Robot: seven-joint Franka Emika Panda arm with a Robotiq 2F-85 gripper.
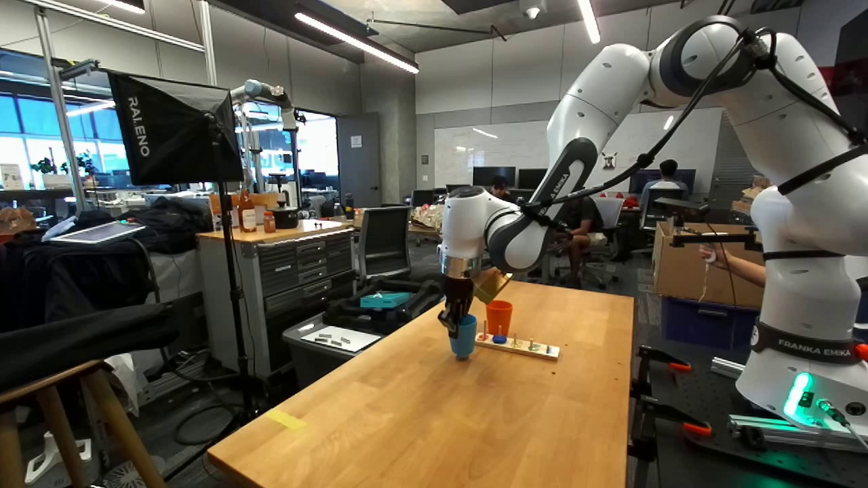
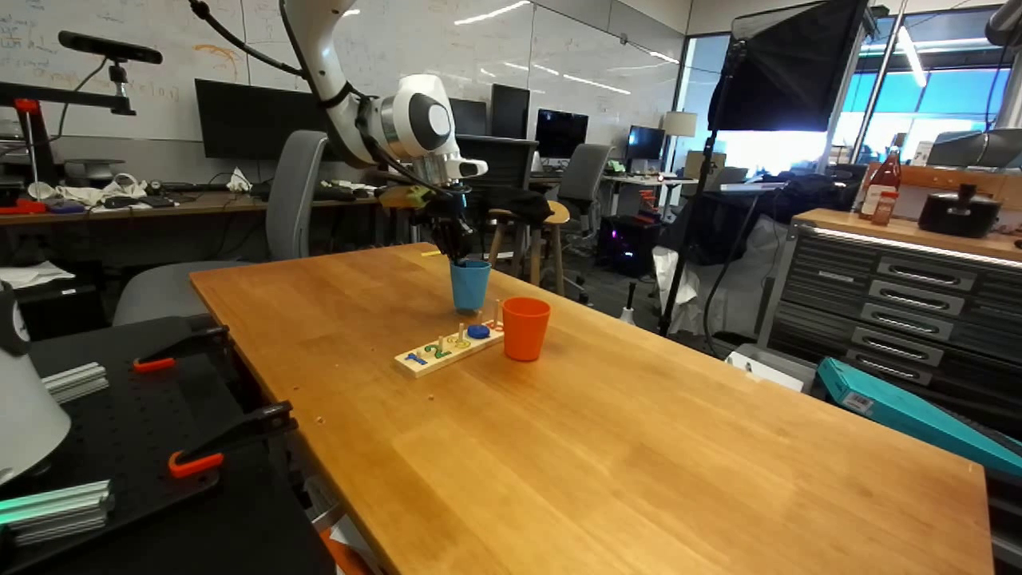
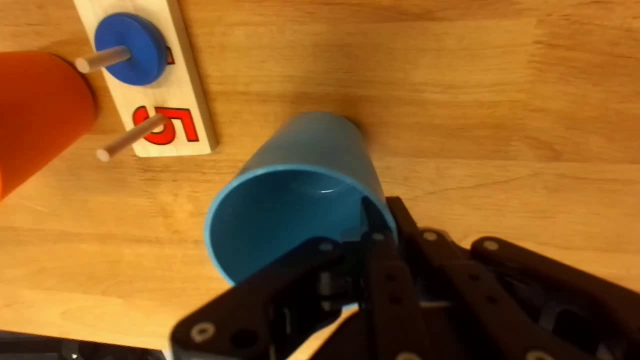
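Note:
A blue cup (image 3: 327, 141) stands mouth up near the table's far-left edge in exterior view 1, and my gripper is shut on its rim. One finger reaches inside the cup and the other presses on its outer wall. From the second exterior view, the blue cup (image 2: 469, 286) looks nearly upright, close to the table; whether its base touches the wood I cannot tell. The cup's interior shows no object, though my fingers hide part of it.
Beside the cup lies a wooden number board (image 2: 445, 351) with upright pegs and a blue disc (image 2: 478, 331) on one of them. An orange cup (image 2: 526, 329) stands upright by the board's end. The wooden table (image 1: 456, 415) is otherwise mostly bare.

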